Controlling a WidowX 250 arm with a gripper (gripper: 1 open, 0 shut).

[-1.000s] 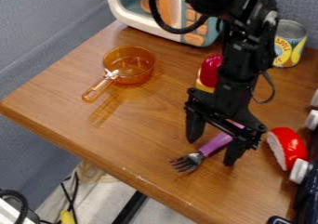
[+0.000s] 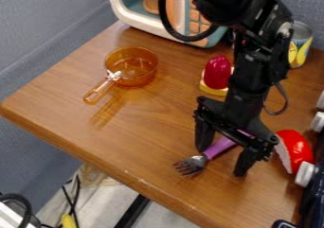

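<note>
The black gripper (image 2: 223, 154) is low over the wooden table (image 2: 76, 118), its two fingers standing either side of a fork (image 2: 217, 147) with a purple handle and metal tines pointing left. Whether the fingers grip the handle is unclear; part of the handle is hidden behind them.
An amber measuring pot (image 2: 131, 64) sits upper left. Behind the gripper are a red object (image 2: 217, 73) on a yellow base and a can (image 2: 300, 44). A red-and-white object (image 2: 295, 149) and dark items line the right edge. The left table is clear except for the amber pot.
The gripper has moved slightly right and down around the fork, and the fork's tines lie in the same place in the view.
</note>
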